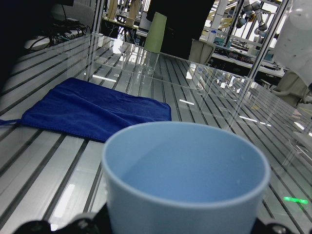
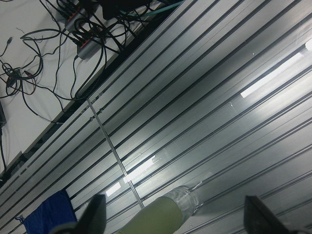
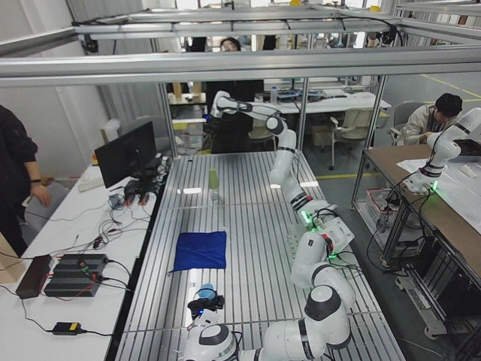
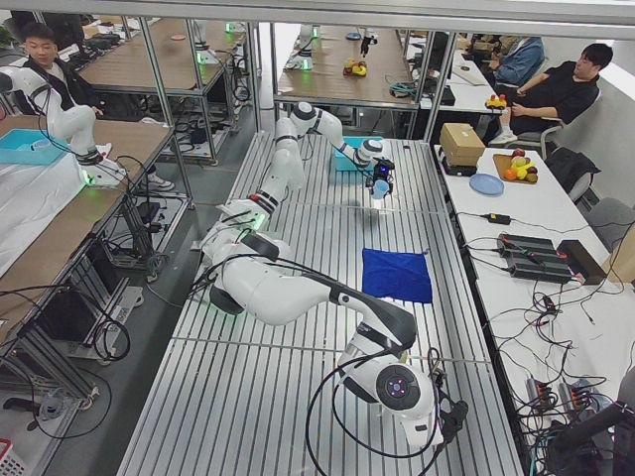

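A light-blue cup (image 1: 187,204) fills the lower left wrist view, held by my left gripper (image 3: 204,304), which is shut on it above the slatted metal table (image 3: 255,233). A blue cloth (image 3: 200,250) lies flat beyond it. Farther back stands a green bottle with a clear lower part (image 3: 213,180), also seen below my right gripper in the right wrist view. The right gripper's two fingertips are wide apart, with the bottle visible below and between them.
A blue bin (image 4: 348,159) sits at the left arm's end of the table. A side desk (image 3: 90,316) holds power units, cables and a monitor (image 3: 125,153). The arms' bodies occupy one long side; the middle around the cloth is fairly clear.
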